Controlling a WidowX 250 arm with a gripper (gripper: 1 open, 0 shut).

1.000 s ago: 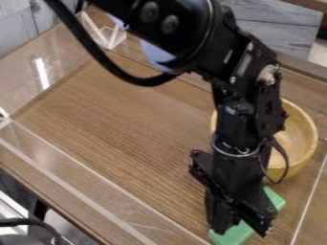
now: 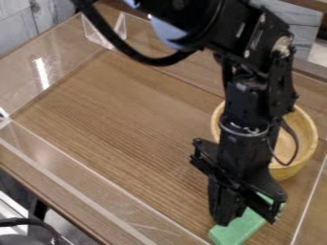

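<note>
My black gripper (image 2: 235, 198) points down at the right front of the wooden table, over a green flat object (image 2: 235, 231) that shows below it near the front edge. Its fingertips are dark and partly hidden, and nothing shows held between them; it looks shut. Just behind the gripper, a yellow bowl (image 2: 296, 139) is partly covered by the arm.
The wooden table (image 2: 102, 115) is clear across the middle and left. A clear plastic rim runs along the left and front edges, with cables and a dark gap beyond at the lower left. Grey panels stand at the back right.
The gripper has risen a little, so more of the green object's near part now shows below it. The green object lies in about the same place.
</note>
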